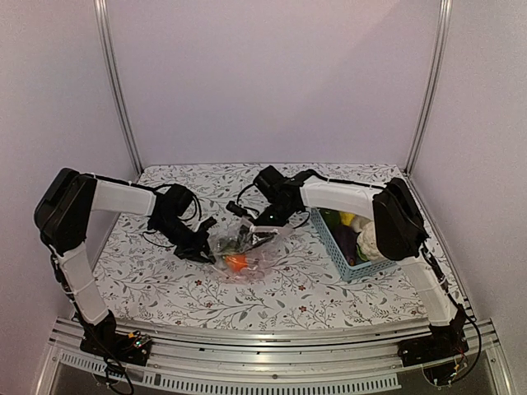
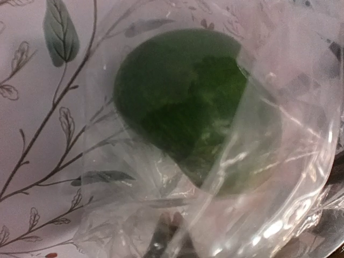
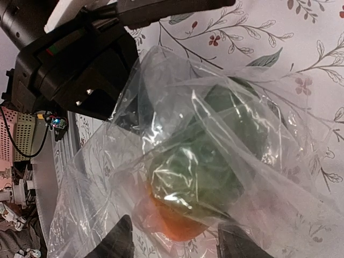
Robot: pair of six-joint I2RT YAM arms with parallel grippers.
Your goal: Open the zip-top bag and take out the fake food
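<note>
The clear zip top bag (image 1: 268, 257) lies crumpled mid-table with an orange item (image 1: 236, 262) and a green one inside. Through the film in the left wrist view, the rounded green food (image 2: 177, 91) shows large. My left gripper is shut at the bag's left edge, plastic draping over its tips; whether film is pinched between them is hidden. My right gripper stands open over the bag, fingers (image 3: 118, 239) apart. In that view the orange food (image 3: 183, 224) appears between and beyond its tips, below the green food (image 3: 199, 172), under plastic.
A light blue basket (image 1: 354, 273) at the right holds several fake vegetables, among them a white cauliflower (image 1: 367, 243); the right forearm passes over it. Bare patterned table (image 1: 206, 309) lies in front of the bag.
</note>
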